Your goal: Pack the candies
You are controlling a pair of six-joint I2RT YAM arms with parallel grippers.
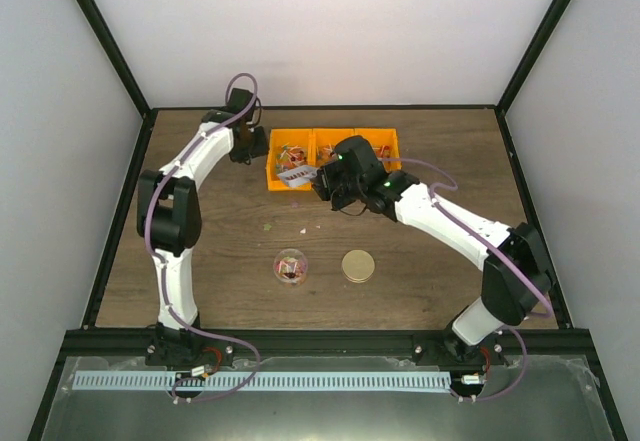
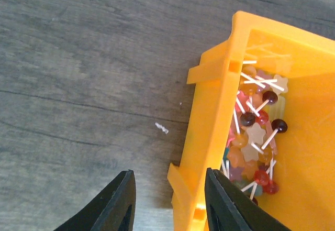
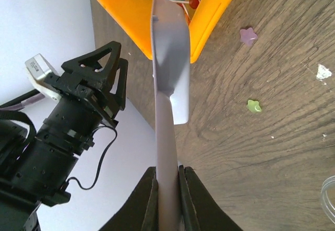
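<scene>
An orange three-compartment bin [image 1: 307,133] holds candies; in the left wrist view lollipops and gummies [image 2: 255,134] fill one compartment. My right gripper [image 1: 322,183] is shut on the handle of a grey scoop [image 3: 165,131], held over the bin's front left; the scoop hides part of the bin. My left gripper [image 1: 256,149] hovers just left of the bin, its fingers apart with nothing between them, near the bin wall [image 2: 209,126]. A clear round container [image 1: 290,266] with candies stands in front, a round lid [image 1: 358,266] beside it.
Loose gummies, a purple star [image 3: 248,36] and a green one [image 3: 254,106], lie on the wood table [image 1: 230,281] in front of the bin. The table is clear at the right rear and front left.
</scene>
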